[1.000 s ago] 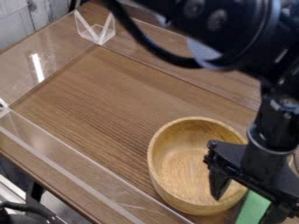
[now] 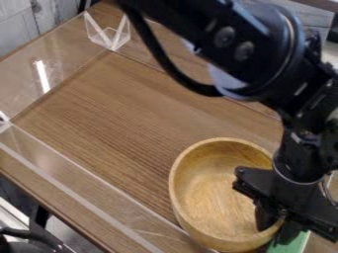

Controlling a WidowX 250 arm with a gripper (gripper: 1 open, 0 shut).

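Note:
A wooden bowl [image 2: 209,183] sits near the front of the table at the lower middle. My gripper [image 2: 272,213] is over the bowl's right edge, low, with its fingertips at or by the rim; it appears shut, though what is between the fingers is hard to see. A green object [image 2: 294,245] lies just right of the bowl, partly hidden under the gripper.
The wooden table [image 2: 99,119] is clear to the left and behind the bowl. A clear plastic piece [image 2: 110,30] stands at the far back left. A dark cable runs along the lower left edge.
My gripper has shifted slightly left and its fingers have come closer together at the bowl's right rim. The bowl appears moved very slightly, if at all.

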